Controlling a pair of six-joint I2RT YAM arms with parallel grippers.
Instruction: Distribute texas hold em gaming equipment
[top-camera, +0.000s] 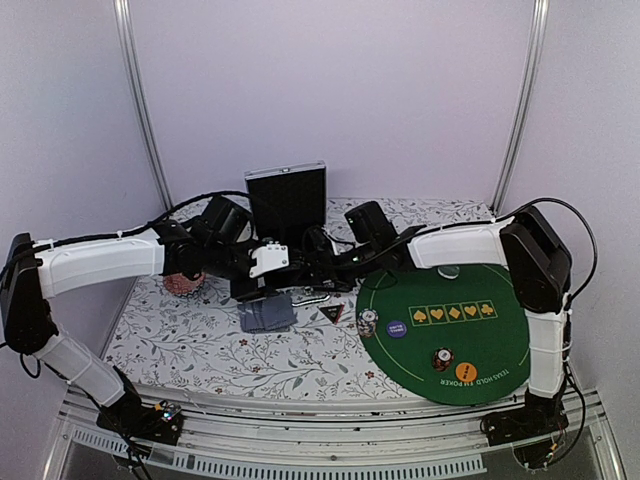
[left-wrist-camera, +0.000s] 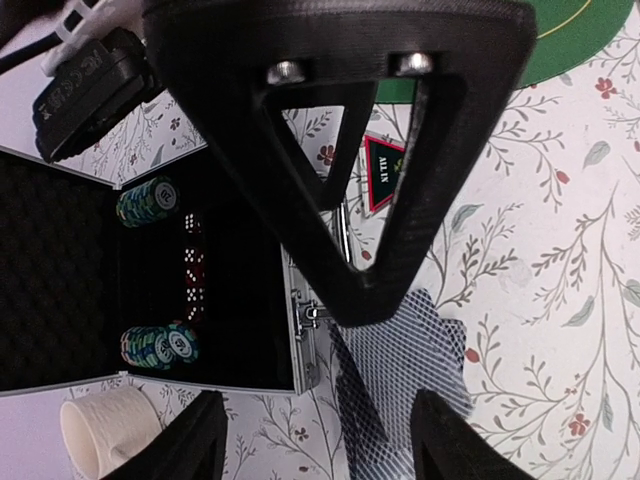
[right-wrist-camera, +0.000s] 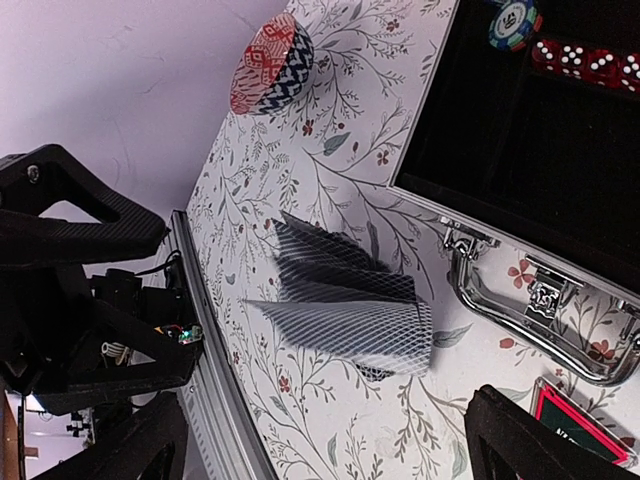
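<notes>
An open black case (top-camera: 285, 190) stands at the back centre, with chip stacks (left-wrist-camera: 147, 205) and red dice (left-wrist-camera: 194, 264) inside. A dark blue-grey cloth (top-camera: 266, 316), blurred in the wrist views, is below my grippers in front of the case. My left gripper is over the case's front area; its fingers are shut to some width, but what is between them is hidden. My right gripper, close beside it, stands open above the cloth and case handle (right-wrist-camera: 515, 325). An ALL IN marker (left-wrist-camera: 384, 170) lies beside the case.
The green poker mat (top-camera: 445, 340) lies on the right with chips and round markers on it. A red patterned bowl (right-wrist-camera: 270, 65) and a white mug (left-wrist-camera: 110, 430) are at the left. The front middle of the table is clear.
</notes>
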